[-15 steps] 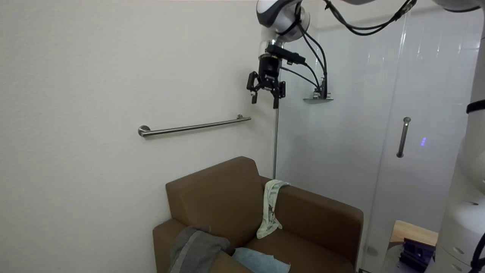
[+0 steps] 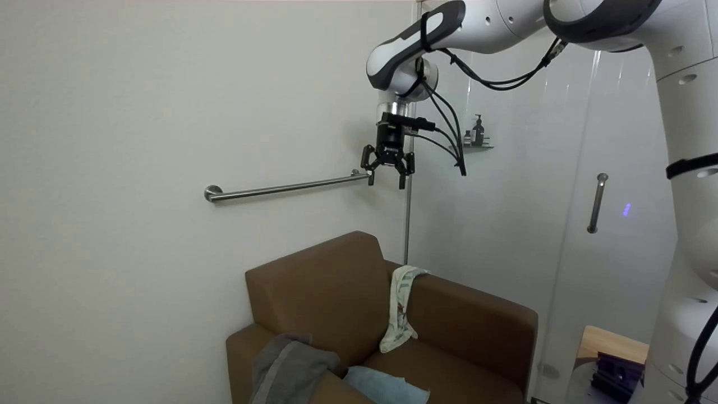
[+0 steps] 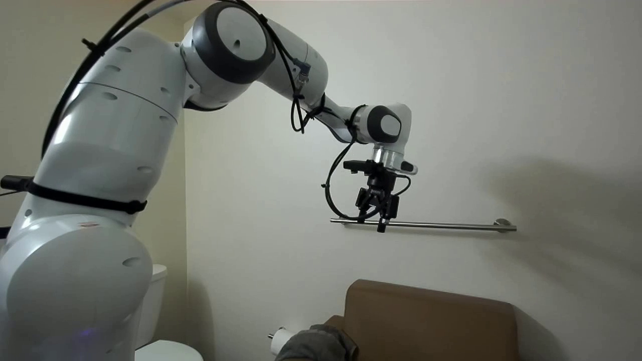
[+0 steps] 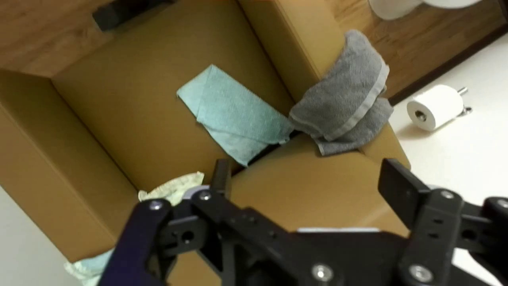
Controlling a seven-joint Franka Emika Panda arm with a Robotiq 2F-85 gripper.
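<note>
My gripper [image 2: 386,183] hangs pointing down, open and empty, high above the brown armchair [image 2: 316,283]. In the wrist view its two fingers stand wide apart over the chair's backrest. A light blue cloth [image 4: 238,114] lies on the seat against the backrest. Over one armrest drapes a grey towel [image 4: 345,95] with a pale stripe. The patterned white cloth [image 2: 400,303] hangs over the other armrest down to the seat; in the wrist view my gripper partly hides it. All three cloths are well below my fingers.
A metal bar [image 2: 289,188] runs along the wall, close to the gripper's height. A toilet roll [image 4: 435,107] is mounted on the wall beside the chair. The glass shower panel [image 2: 511,222] has a handle [image 2: 597,203] and a small shelf with bottles [image 2: 477,131] behind.
The arm has come down and slightly left in exterior view 1, bringing the gripper to about the bar's height. Chair and cloths have not moved.
</note>
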